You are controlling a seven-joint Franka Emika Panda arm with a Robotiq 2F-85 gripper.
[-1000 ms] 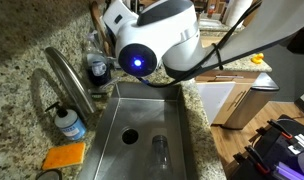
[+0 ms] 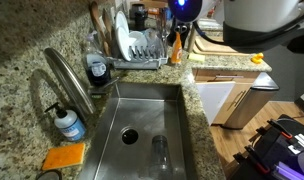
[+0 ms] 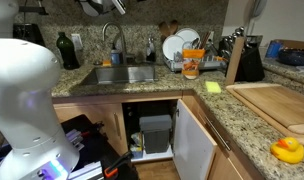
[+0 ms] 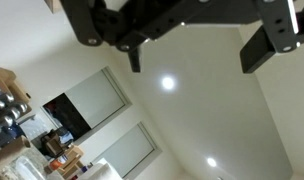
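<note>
In the wrist view my gripper stands open, its two dark fingers wide apart at the top with nothing between them. It faces the ceiling and far walls, away from the counter. The white arm [image 2: 230, 100] crosses the upper right in exterior view 1; its gripper cannot be made out there. Below and left of the arm is the steel sink [image 2: 110, 158], with a clear, glass-like item [image 2: 160, 155] inside. An orange-labelled container [image 3: 191, 65] stands on the counter by the dish rack [image 3: 170, 62].
A soap bottle [image 2: 69, 123] and an orange sponge [image 2: 64, 156] lie left of the sink. Below the counter a white cabinet door [image 3: 194, 140] hangs open. A cutting board [image 3: 262, 100], a knife block [image 3: 249, 64] and a rubber duck [image 3: 288, 150] occupy the right counter.
The arm has swung up and to the right in exterior view 1, away from above the sink. The dish rack and orange container now show. Nothing on the counter has visibly moved.
</note>
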